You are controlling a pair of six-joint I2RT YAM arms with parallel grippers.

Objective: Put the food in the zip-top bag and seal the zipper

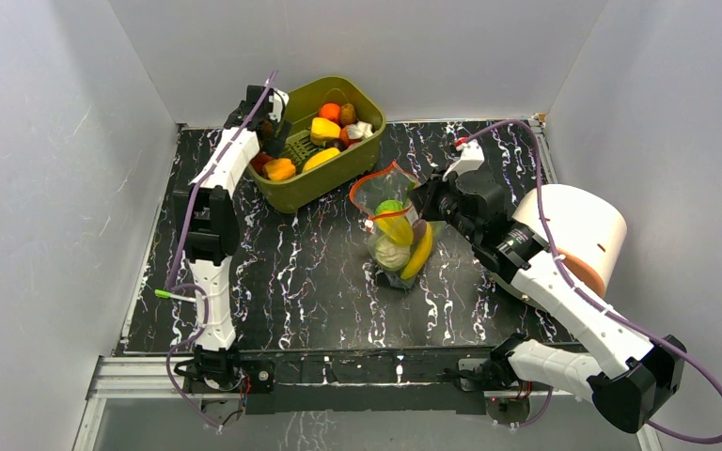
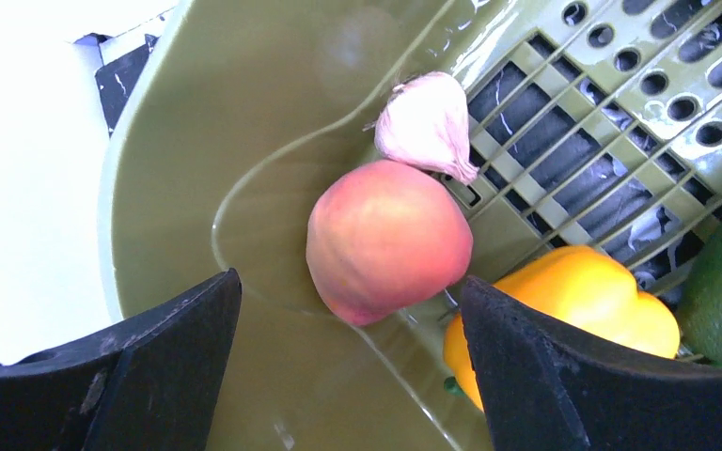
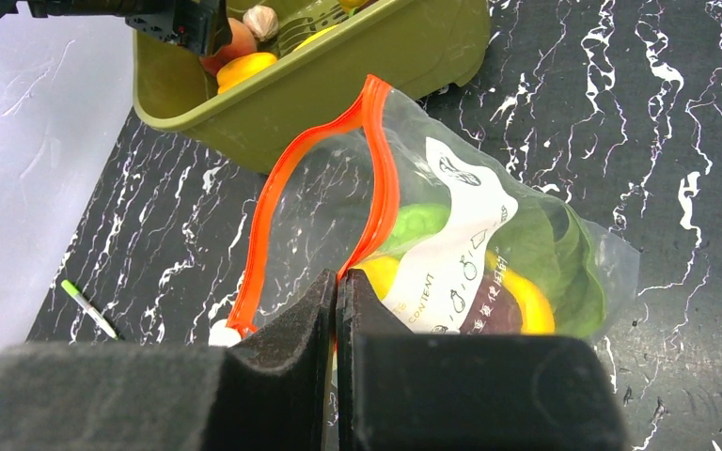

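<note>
My left gripper is open inside the green bin, its fingers either side of a peach, above it. Garlic and an orange pepper lie beside the peach. At the centre, the clear zip bag with an orange zipper holds a banana, cabbage and other produce. My right gripper is shut on the bag's rim by the zipper; the bag's mouth shows as a loop in the right wrist view.
A white cylinder lies at the right under the right arm. A green marker lies at the left. The table's front and left-centre are mostly clear. Walls stand at the back and sides.
</note>
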